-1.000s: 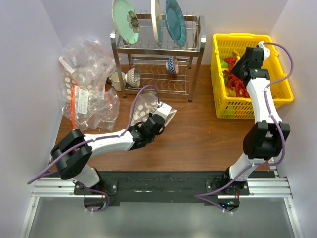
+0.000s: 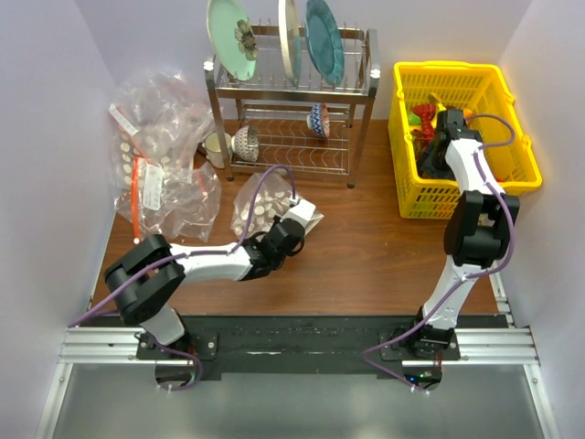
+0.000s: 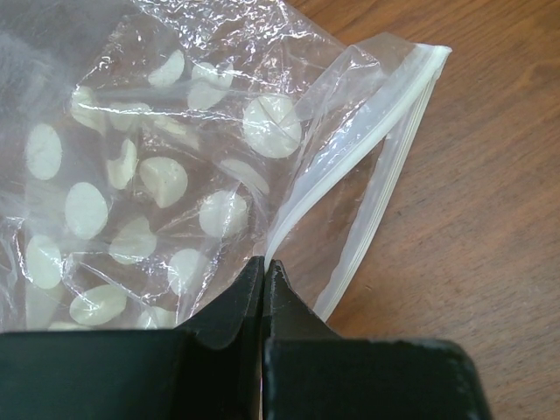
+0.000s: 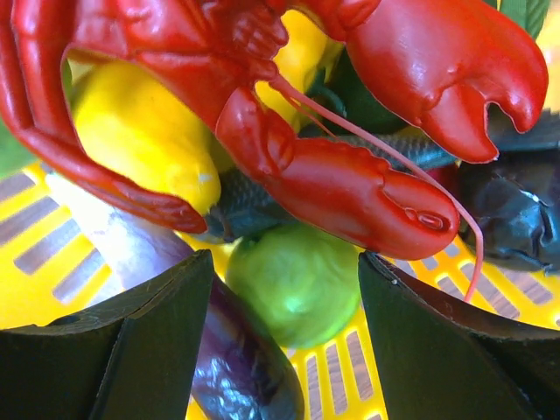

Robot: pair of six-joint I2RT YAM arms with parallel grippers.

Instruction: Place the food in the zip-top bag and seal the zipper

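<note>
A clear zip bag with white dots (image 3: 166,179) lies on the table, its white zipper strip (image 3: 385,118) loose at the right. My left gripper is shut at the zipper's edge, the thin strip running into its fingertips. My right gripper is open inside the yellow basket (image 2: 402,183), over a green round vegetable (image 4: 293,280), with a purple eggplant (image 4: 236,367), a red lobster (image 4: 332,188), yellow items and a fish-like item around it.
More plastic bags (image 2: 164,201) lie at the left. A steel dish rack (image 2: 352,155) with plates and bowls stands at the back. The middle right of the table is clear.
My right gripper has moved down and toward the front within the basket. My left arm has shifted very slightly.
</note>
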